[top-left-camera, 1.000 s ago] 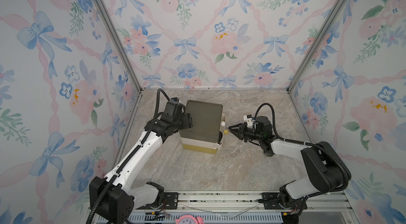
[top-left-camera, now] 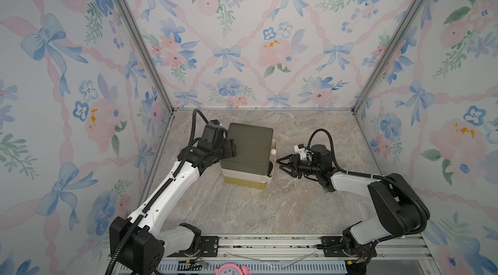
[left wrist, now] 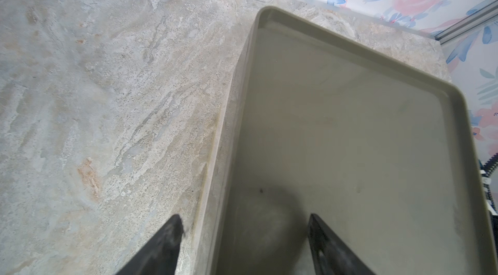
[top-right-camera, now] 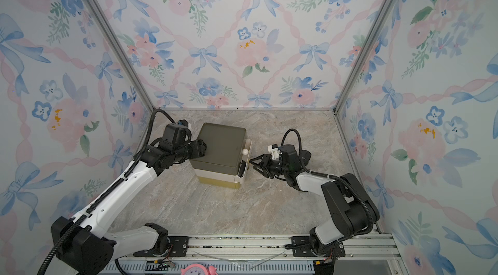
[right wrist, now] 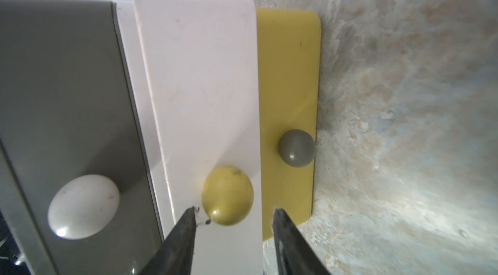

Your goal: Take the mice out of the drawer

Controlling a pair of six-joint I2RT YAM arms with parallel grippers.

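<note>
A small cabinet has a grey top, a white middle drawer and a yellow bottom drawer. The white drawer sticks out a little on the right; a dark object, perhaps a mouse, shows in its gap. One other dark object, perhaps a mouse, can be made out behind my right gripper in the top right view. My right gripper is open, its fingertips close to the yellow knob on the white front, one to each side. At the cabinet's left edge my left gripper stands with fingers apart, one outside the left side, one over the top, nothing gripped.
A white knob sits on the grey drawer and a grey knob on the yellow one. The stone-patterned tabletop is bare in front of the cabinet. Patterned walls close in the back and sides.
My right gripper came in left to the drawer front, now covering the yellow knob in the top left view. The left arm and the cabinet look unmoved.
</note>
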